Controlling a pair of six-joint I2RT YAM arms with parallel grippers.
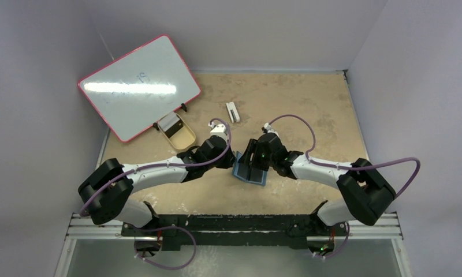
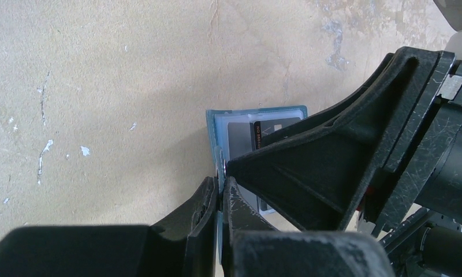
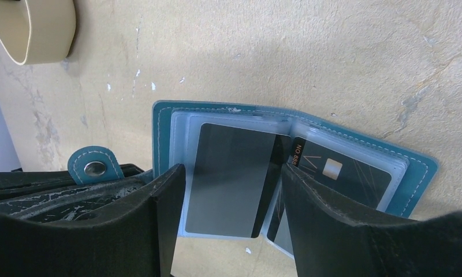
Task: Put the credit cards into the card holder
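Note:
The open card holder (image 1: 249, 172), blue with clear sleeves, lies on the table under both grippers. My left gripper is shut on the thin upright edge of its blue cover (image 2: 212, 130). Over the holder, my right gripper stands open, fingertips pointing down. A dark grey card (image 3: 231, 173) lies in the left sleeve, between the right fingers in that view. Another dark card (image 3: 341, 173) with a chip sits in the neighbouring sleeve. In the left wrist view the right gripper's black fingers (image 2: 309, 167) hide much of the holder.
A cream tray (image 1: 184, 137) with cards (image 1: 170, 125) in it stands at the back left, beside the tilted whiteboard (image 1: 139, 86). A small white object (image 1: 233, 112) lies behind the grippers. Free table extends to the back right.

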